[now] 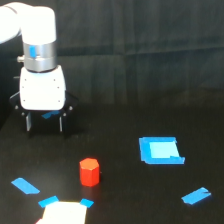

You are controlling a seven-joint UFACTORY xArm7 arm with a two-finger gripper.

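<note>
My gripper hangs at the upper left of the camera view, its two fingers pointing down and standing apart. It is open, and only dark background and a bit of blue show between and behind the fingers. A red block with a hexagonal outline stands on the black surface, lower and to the right of the gripper. Right of centre lies a pale square bordered with blue tape. The gripper is clear of both.
A pale object with a strip of blue tape by it is cut off by the bottom edge. Other tape strips lie at the left and at the lower right. Between the red block and the square, the surface is bare.
</note>
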